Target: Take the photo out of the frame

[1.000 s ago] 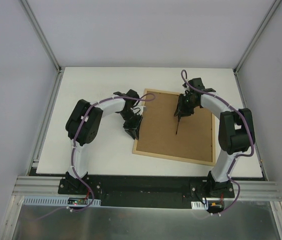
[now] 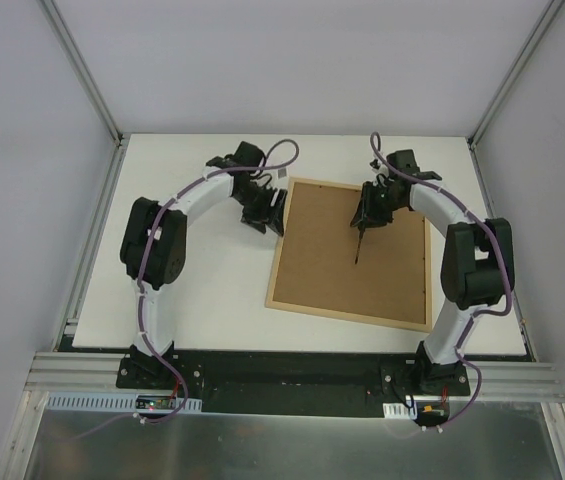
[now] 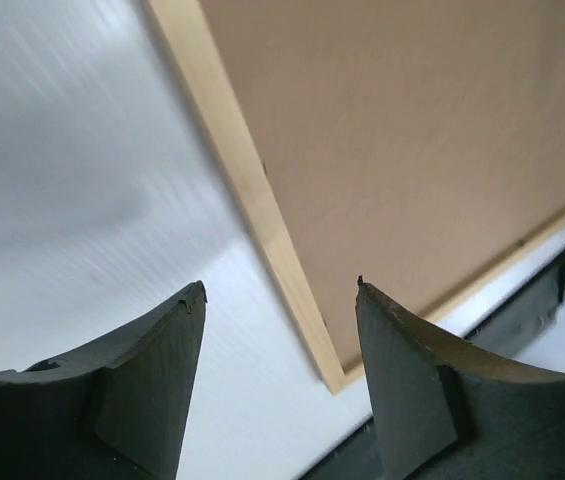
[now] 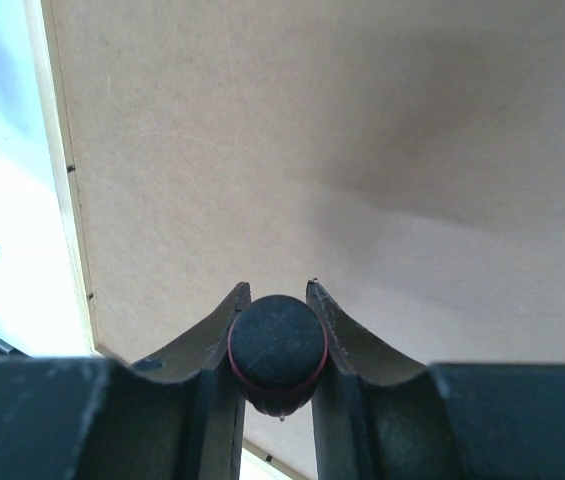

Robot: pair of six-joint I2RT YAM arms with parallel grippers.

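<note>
The picture frame, with a light wooden rim (image 2: 275, 268), lies face down on the white table, its brown backboard (image 2: 322, 235) filling the inside. In the right wrist view, my right gripper is shut on the handle of a dark, thin tool (image 4: 278, 345); in the top view the tool's thin shaft (image 2: 360, 246) points down over the backboard. My left gripper is open and empty above the frame's left edge. Small dark tabs show along the rim's inner side in both wrist views. The photo is hidden.
White table (image 2: 177, 290) lies clear to the left of the frame. Walls stand at both sides and behind. A dark strip (image 2: 282, 385) runs along the table's front edge, between the two arm bases.
The left gripper has moved away from the front part of the frame's left edge, toward the back, and its fingers are spread. The right gripper and its tool have shifted slightly right.
</note>
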